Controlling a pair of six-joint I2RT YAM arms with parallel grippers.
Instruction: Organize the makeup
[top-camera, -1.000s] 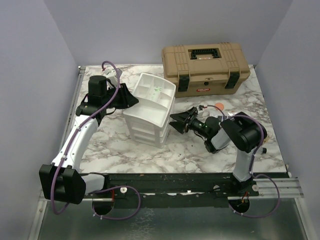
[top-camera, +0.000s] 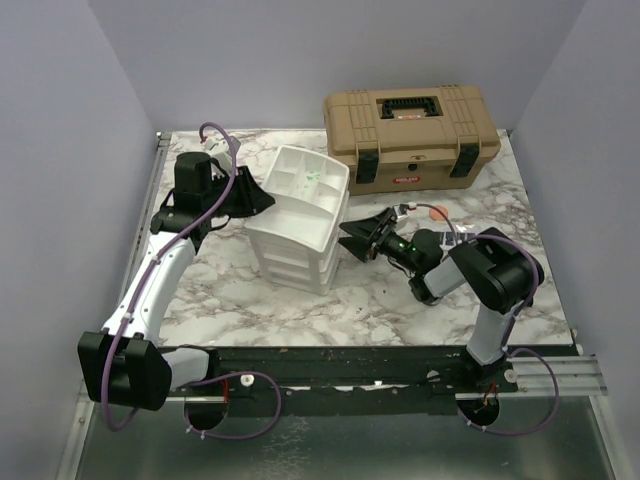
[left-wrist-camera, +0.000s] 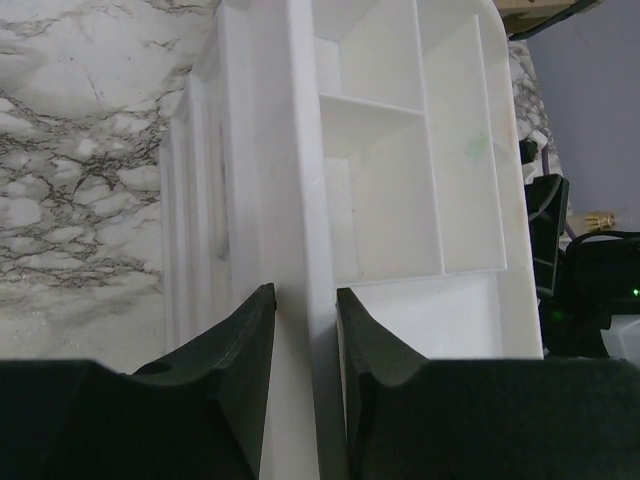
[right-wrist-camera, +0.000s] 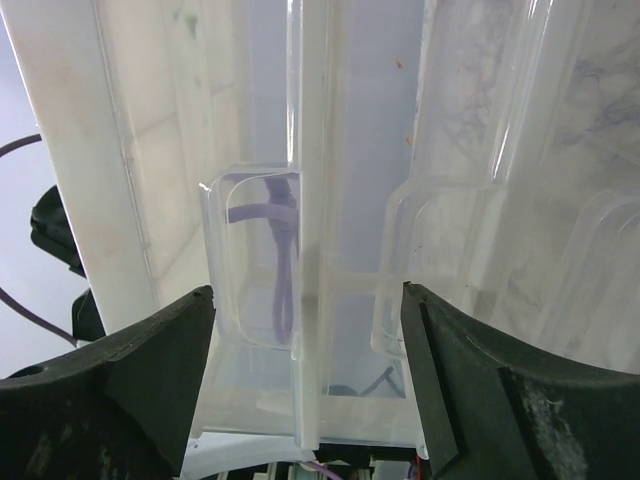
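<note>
A white makeup organizer, with compartments on top and drawers below, stands on the marble table. My left gripper is shut on its upper left edge; in the left wrist view the white rim runs between the dark fingers. My right gripper is open at the organizer's right side. In the right wrist view its fingertips sit just before the clear drawer fronts, with nothing clearly held between them. The drawers' contents are mostly empty or hard to tell.
A tan toolbox sits at the back right. Small items, including a pink round one, lie at the right, partly hidden by the right arm. The table's front and left are clear.
The right arm's rear joints have shifted slightly toward the front and right. The left gripper and the organizer have barely moved.
</note>
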